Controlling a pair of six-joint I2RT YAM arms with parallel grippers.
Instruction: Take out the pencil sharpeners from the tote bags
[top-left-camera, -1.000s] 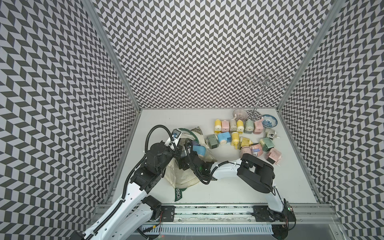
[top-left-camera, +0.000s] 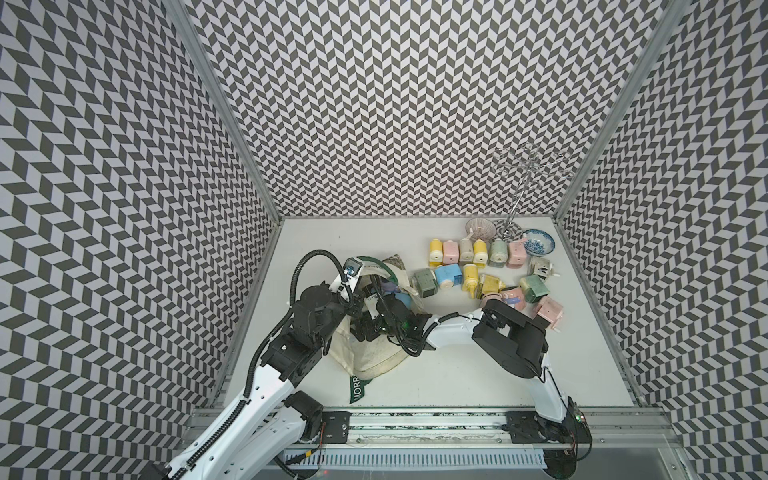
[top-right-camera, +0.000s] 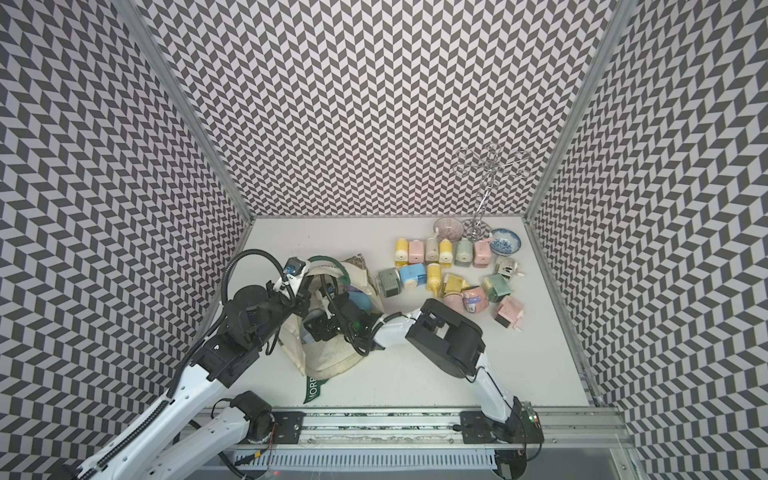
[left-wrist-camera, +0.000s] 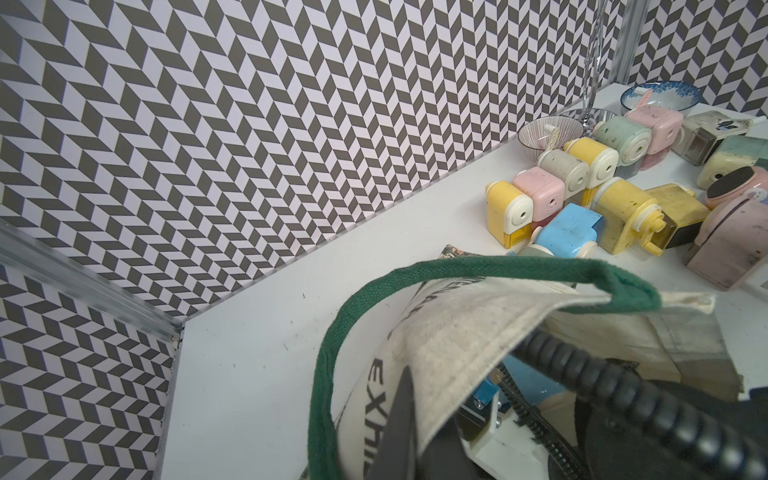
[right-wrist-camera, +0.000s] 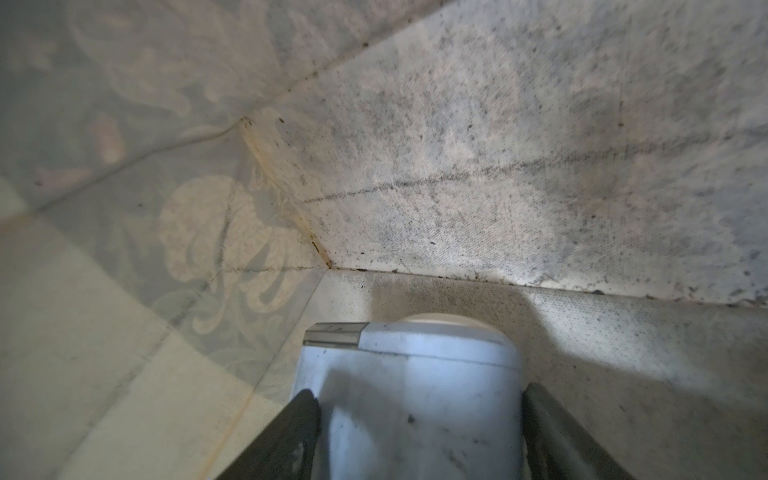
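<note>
The cream tote bag (top-left-camera: 376, 361) lies on the left of the table, its mouth held up. In the left wrist view my left gripper is shut on the bag's cloth edge, one finger on each side of it. My right gripper is down inside the bag, open, its fingers on either side of a pale bluish sharpener (right-wrist-camera: 424, 424) standing near the bag's inner corner. A blue thing (top-right-camera: 359, 299) shows at the bag's mouth, partly hidden by the right arm. Several sharpeners, such as a blue one (top-left-camera: 449, 276), stand outside on the table.
Rows of yellow, pink, green and grey sharpeners fill the back right. Behind them are a patterned bowl (top-left-camera: 538, 241), a second bowl (top-left-camera: 481, 229) and a metal stand (top-left-camera: 520, 192). The front right and back left of the table are clear.
My right gripper has shifted slightly left and deeper into the bag. The left arm shows no movement, and the sharpeners outside stay in place.
</note>
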